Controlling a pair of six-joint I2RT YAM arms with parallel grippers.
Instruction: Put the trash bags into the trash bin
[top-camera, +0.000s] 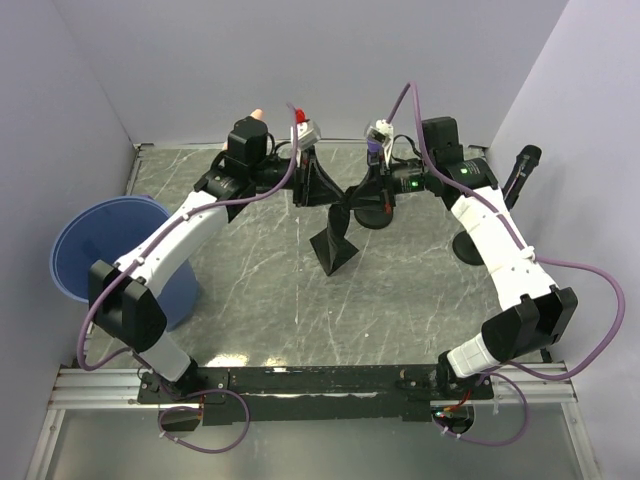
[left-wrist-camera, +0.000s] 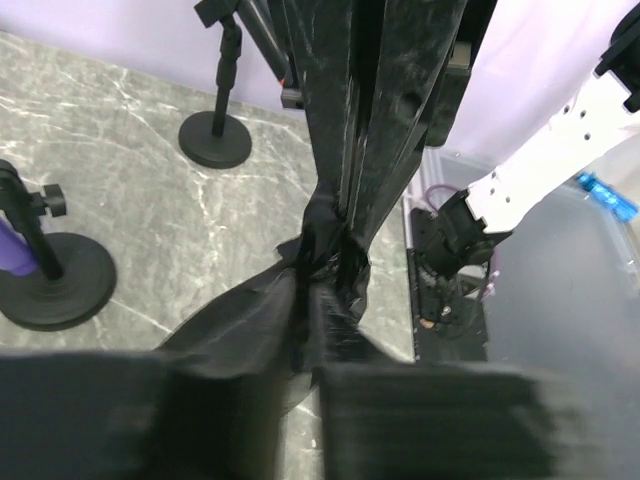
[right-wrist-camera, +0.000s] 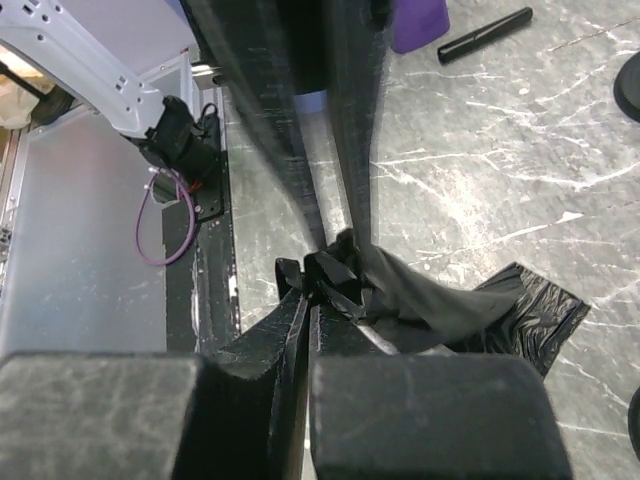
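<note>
A black plastic trash bag (top-camera: 333, 247) hangs between my grippers above the middle of the table, its crumpled top among the fingertips. My right gripper (top-camera: 358, 198) is shut on the bag, which bunches at its tips in the right wrist view. My left gripper (top-camera: 326, 192) reaches the same bunched top from the left; its fingers are blurred in its own wrist view, and I cannot tell how far apart they stand. The blue trash bin (top-camera: 105, 242) stands at the left of the table.
Black round-based stands (top-camera: 467, 250) are at the right and back, one holding a purple object (left-wrist-camera: 15, 252). A black pen (right-wrist-camera: 485, 35) lies on the marble table. The front middle is clear.
</note>
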